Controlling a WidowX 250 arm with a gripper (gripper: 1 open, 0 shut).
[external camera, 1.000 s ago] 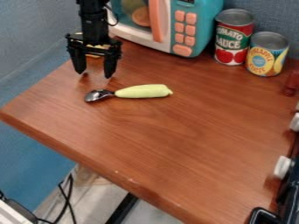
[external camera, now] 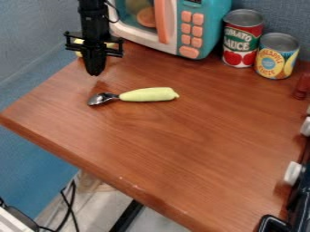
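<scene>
A black gripper (external camera: 93,59) hangs at the upper left of the camera view, above the back left of the wooden table (external camera: 169,163), with a yellow object (external camera: 75,45) partly hidden behind it. Whether its fingers are apart or closed is hard to make out. In front of it and slightly right, a spoon with a pale yellow-green handle (external camera: 149,94) lies on the table, its metal bowl to the left.
A toy teal microwave (external camera: 208,18) stands at the back, with a tomato can (external camera: 240,41) and a yellow-labelled can (external camera: 275,61) to its right. A red object (external camera: 303,86) and black equipment (external camera: 285,208) line the right edge. The table's middle and front are clear.
The gripper has shifted or turned slightly, so that its fingers appear narrower and closer together than before. The spoon and other objects are unchanged.
</scene>
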